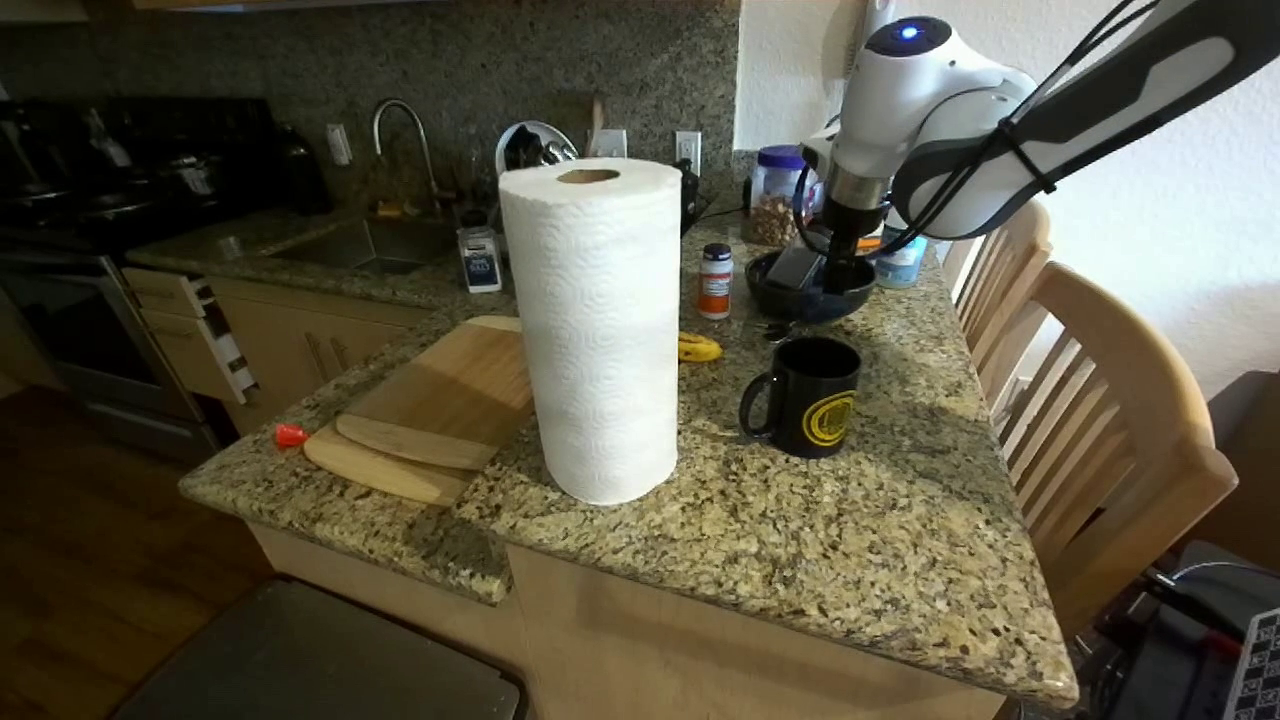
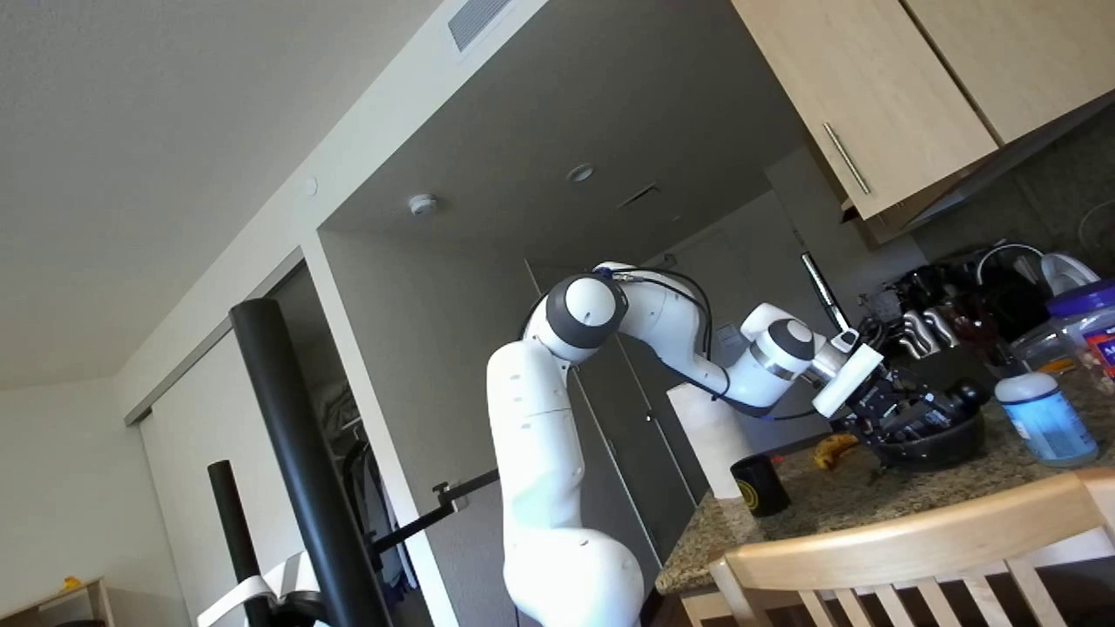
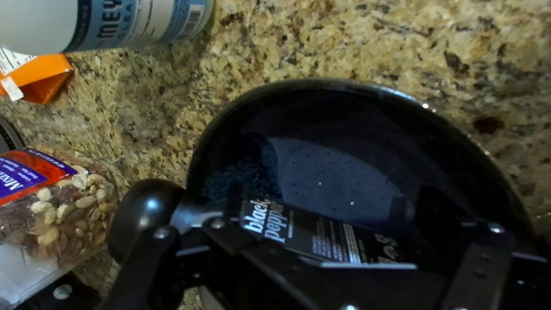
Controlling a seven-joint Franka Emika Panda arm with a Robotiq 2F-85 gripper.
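Observation:
A dark bowl (image 3: 361, 98) stands on the granite counter, and my gripper reaches down into it with its fingers spread wide. Lying in the bowl is a dark container labelled black pepper (image 3: 317, 235); part of it shows between my fingers, but whether either finger touches it I cannot tell. A rounded black knob (image 3: 147, 212), seemingly the container's end, juts past the bowl's rim in the wrist view. My gripper's frame hides the container's lower side. In exterior view 1 the arm hangs over the bowl (image 1: 810, 306), close to the chairs' side of the counter.
Close by the bowl stand a nut jar (image 3: 62, 206), a blue-labelled bottle (image 3: 129, 23) and an orange-labelled bottle (image 1: 715, 282). Nearer exterior camera 1 are a banana (image 1: 698, 348), a black mug (image 1: 813, 396) and a paper towel roll (image 1: 600, 336). The front right counter is clear.

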